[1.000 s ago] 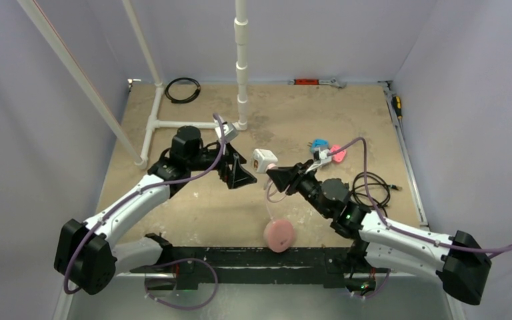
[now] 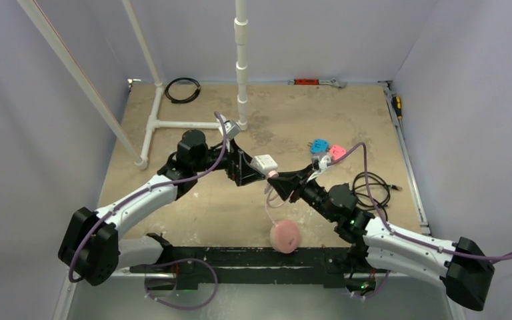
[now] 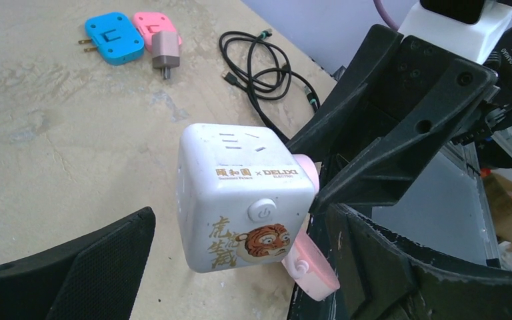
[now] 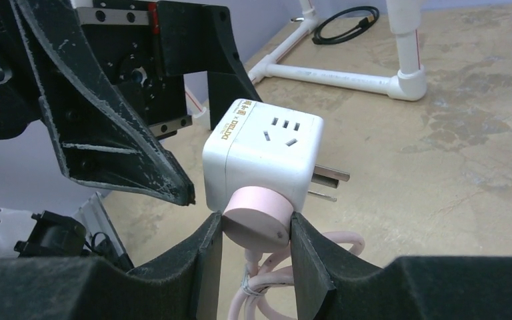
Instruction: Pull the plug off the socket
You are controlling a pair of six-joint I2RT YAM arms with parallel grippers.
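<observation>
A white cube socket (image 3: 233,193) hangs in the air between the two arms, a tiger print and a button on the face towards my left gripper. That gripper is open, its fingers standing either side of the cube without visible contact. The pink plug (image 4: 259,217) sits in one side of the socket, and my right gripper is shut on it. Metal prongs (image 4: 330,177) stick out of the socket's far side. From the plug a bundled pink cord (image 4: 267,283) hangs down. In the top view my left gripper (image 2: 259,171) is at the socket's left.
A round pink unit (image 2: 285,237) hangs low near the table's front edge. Blue (image 2: 319,146) and pink (image 2: 337,152) adapters lie right of centre, and a black cable (image 2: 372,190) is coiled further right. White pipes (image 2: 187,125) stand at back left.
My left gripper has moved right, up to the socket. The right gripper, plug and socket have shifted slightly down in the top view. The round pink unit has swung a little.
</observation>
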